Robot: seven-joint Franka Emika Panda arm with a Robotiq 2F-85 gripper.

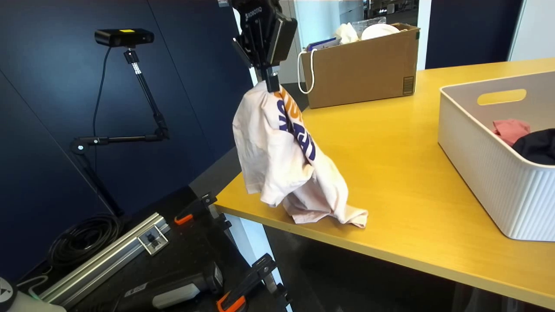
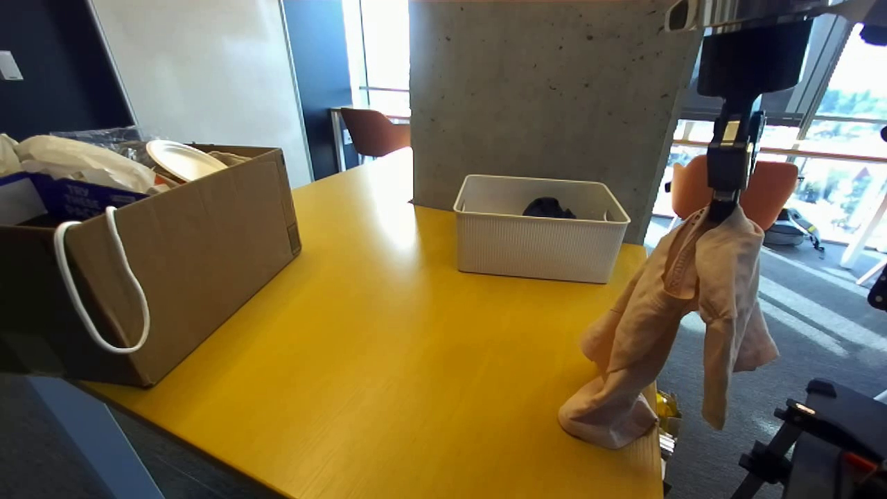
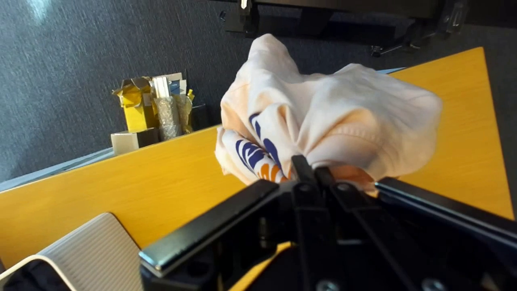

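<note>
A pale pink shirt with purple and orange lettering hangs from my gripper, which is shut on its gathered cloth. Exterior view 2 shows the shirt draped over the table's edge; its lower end rests on the tabletop, while another part dangles outside the edge. From the wrist, the fingertips pinch the shirt near a stitched seam, and the cloth spreads out beyond them. The cloth between the fingers is thin.
A white ribbed bin on the yellow table contains pink and black cloth. An open cardboard box full of items stands at the far end. Clamps sit by the near edge. The tabletop between box and bin is clear.
</note>
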